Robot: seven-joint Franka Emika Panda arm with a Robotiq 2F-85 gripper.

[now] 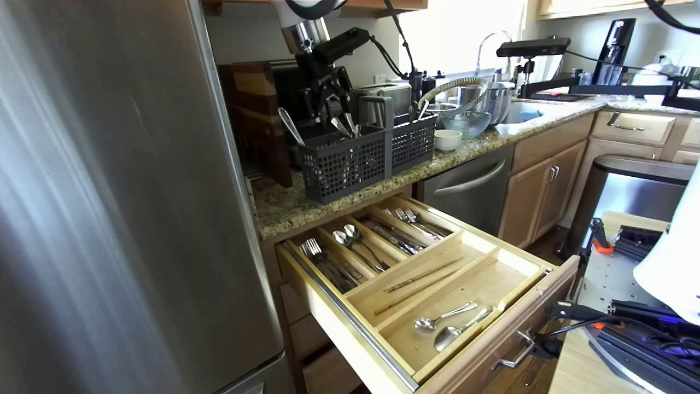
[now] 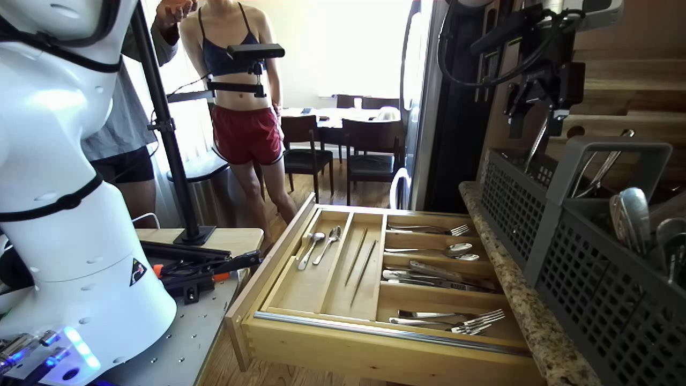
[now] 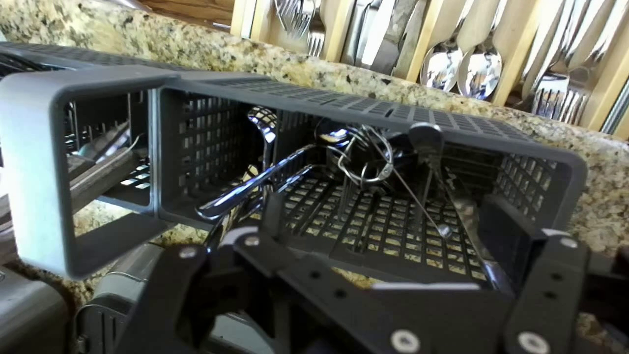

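A grey mesh utensil basket (image 1: 344, 164) with a raised centre handle (image 2: 617, 145) stands on the counter. My gripper is open above one of its halves, beside the wooden boards. In the wrist view, a shiny utensil handle (image 3: 259, 182) leans up near the left finger. A long flat metal utensil (image 3: 466, 206) slants close to the right finger, though whether they touch is unclear. Between them lies a looped wire tool (image 3: 368, 156). Another handle (image 1: 290, 125) sticks out at the basket's fridge-side end. The open drawer (image 1: 459, 289) below holds sorted cutlery.
Forks (image 2: 479, 321), knives (image 2: 424, 275) and larger spoons (image 2: 460, 249) fill separate drawer slots. Two chopsticks (image 1: 420, 276) and two small spoons (image 1: 448, 338) lie in the front sections. The fridge (image 1: 131, 197), wooden boards (image 1: 262, 118) and a white bowl (image 1: 448, 139) border the basket.
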